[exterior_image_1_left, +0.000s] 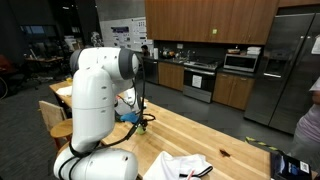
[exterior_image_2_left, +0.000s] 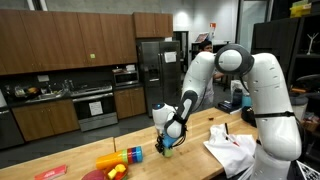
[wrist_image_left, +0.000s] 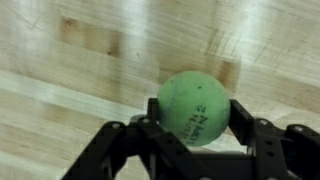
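Between the black fingers of my gripper sits a round green object (wrist_image_left: 194, 106), seen from above in the wrist view, with a finger against each side. The fingers are shut on it. In exterior view 2 the same green object (exterior_image_2_left: 168, 152) shows small beneath the gripper, close to the wooden table (exterior_image_2_left: 205, 165). Whether it touches the table or hangs just above it, I cannot tell. The arm hides much of this spot in exterior view 1.
Left of the gripper in exterior view 2 stand a red bowl (exterior_image_2_left: 93, 175) and a striped cylinder (exterior_image_2_left: 119, 157) of several colours. A white cloth (exterior_image_2_left: 232, 152) lies to the right. In exterior view 1 the table's middle (exterior_image_1_left: 200, 135) is mostly clear.
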